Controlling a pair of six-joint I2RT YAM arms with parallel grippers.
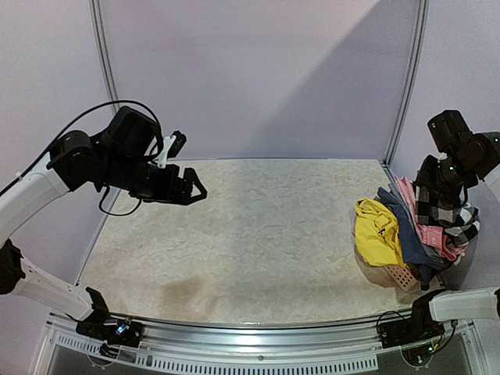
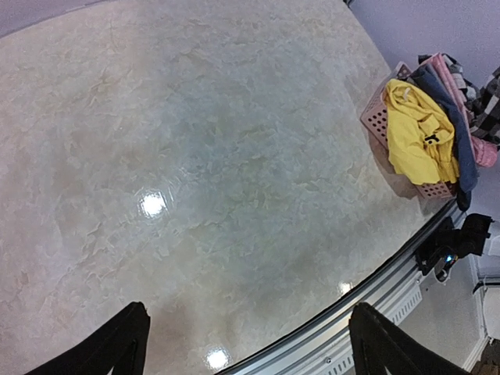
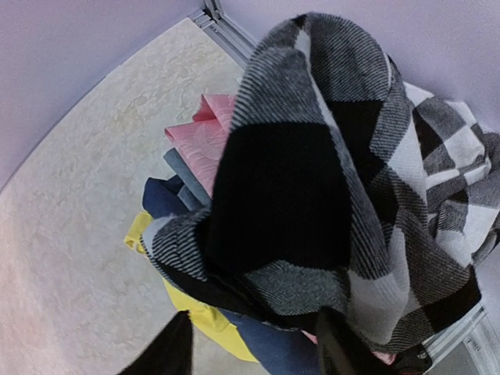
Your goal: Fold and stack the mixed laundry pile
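Note:
A laundry basket (image 2: 373, 123) at the table's right holds a yellow garment (image 1: 377, 232), dark blue clothes (image 2: 466, 160), pink cloth (image 3: 189, 148) and a black-and-white checked cloth (image 3: 281, 187) on top. My right gripper is low over the checked cloth, its fingertips apart and blurred at the bottom of its wrist view; whether cloth lies between them is unclear. My left gripper stands open and empty above the left part of the table.
The pale table (image 1: 250, 242) is clear left of the basket. Walls (image 1: 250, 78) bound it at the back and sides, close beside the basket on the right. A metal rail (image 1: 258, 351) runs along the front edge.

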